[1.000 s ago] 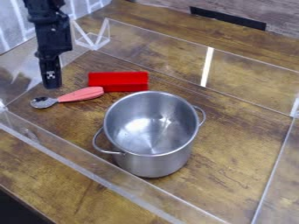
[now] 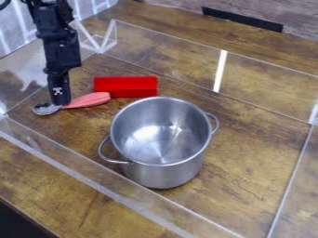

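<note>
My black gripper (image 2: 59,94) points down at the left, low over a spoon (image 2: 87,100) with a pink handle and a metal head. The fingertips are just above or at the spoon near where head meets handle; whether they touch it I cannot tell. The gripper looks shut, with nothing clearly between its fingers. A red rectangular block (image 2: 125,86) lies just behind the handle. A large steel pot (image 2: 159,139) with two side handles stands in the middle front.
A clear-walled border (image 2: 221,70) stands on the wooden table (image 2: 248,149). The right half of the table and the area behind the red block are free.
My gripper has moved down toward the spoon over the last second. The spoon, red block and pot look unmoved.
</note>
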